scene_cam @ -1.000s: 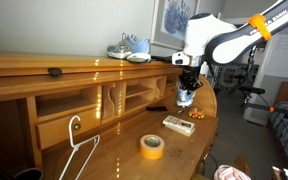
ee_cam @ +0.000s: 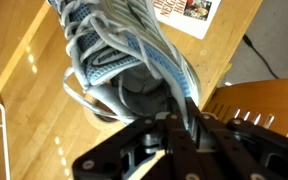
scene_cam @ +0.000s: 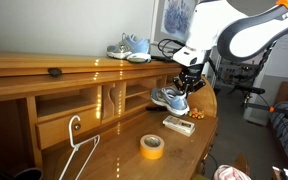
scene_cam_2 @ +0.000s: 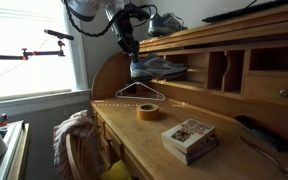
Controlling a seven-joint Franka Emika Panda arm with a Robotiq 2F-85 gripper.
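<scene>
My gripper [scene_cam: 191, 80] is shut on a grey-blue sneaker [scene_cam: 170, 99] and holds it in the air above the wooden desk [scene_cam: 120, 150]. In the wrist view the sneaker [ee_cam: 112, 68] fills the upper middle, with white laces and its dark opening showing. The fingers pinch its edge, and their tips are partly hidden by the shoe. From the other side, the sneaker [scene_cam_2: 156, 68] hangs near the left end of the desk's shelf unit, apart from the desktop.
Another shoe stands on top of the shelf unit. The desktop carries an orange tape roll [scene_cam: 152, 147], a white hanger [scene_cam: 79, 147], a box with a printed top [scene_cam_2: 189, 136] and a black object [scene_cam_2: 262, 132]. Bare desk surface lies around the tape roll.
The held sneaker has turned, so its length now extends leftward in exterior view 1, where it looked narrower before. The gripper has tilted with it; the desk items stay put.
</scene>
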